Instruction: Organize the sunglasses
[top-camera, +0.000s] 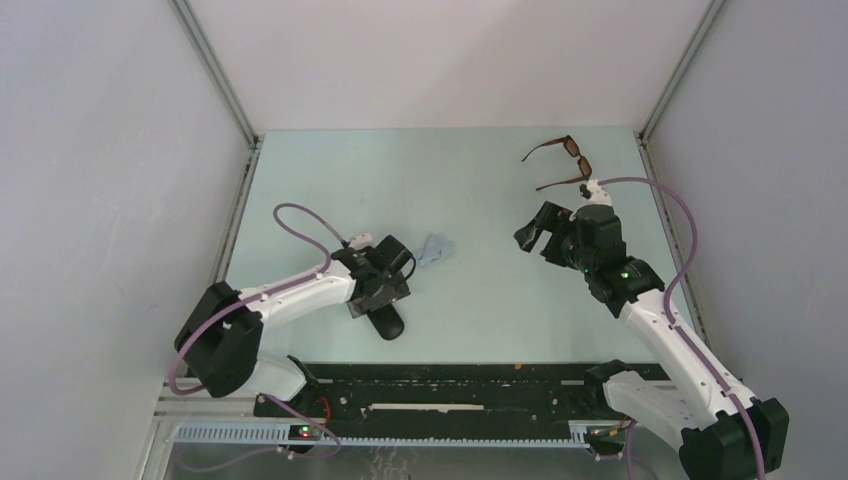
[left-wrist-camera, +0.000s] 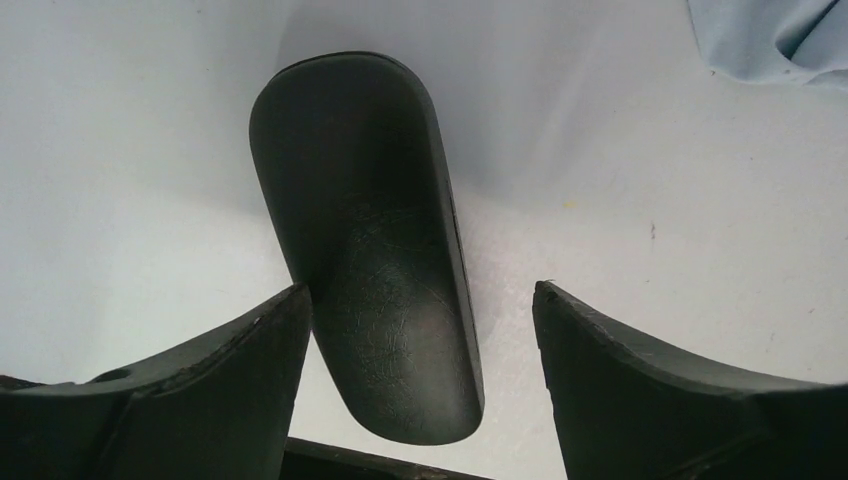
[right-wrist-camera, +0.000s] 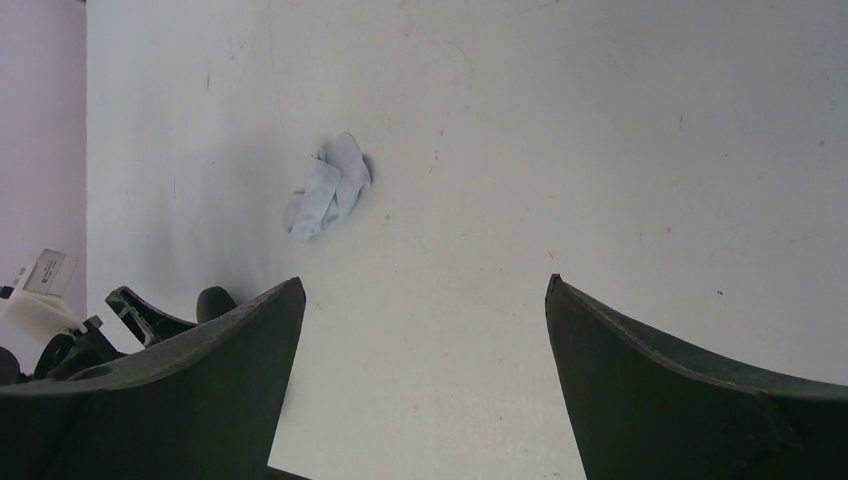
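Observation:
Brown sunglasses (top-camera: 578, 155) lie with their temples unfolded at the back right of the table. A black glasses case (left-wrist-camera: 370, 260) rests shut on the table at the front left, its upper part covered by my left arm in the top view. My left gripper is open over the case, whose lower part shows between the fingers with no grip on it. Crumpled on the table to the right of the case is a light blue cloth (top-camera: 435, 249). My right gripper stands open and empty above the right half of the table, in front of the sunglasses.
Bare table (top-camera: 470, 310) stretches between the two arms and along the back left. Walls close in the left, right and back sides. A dark rail (top-camera: 440, 385) runs along the front edge.

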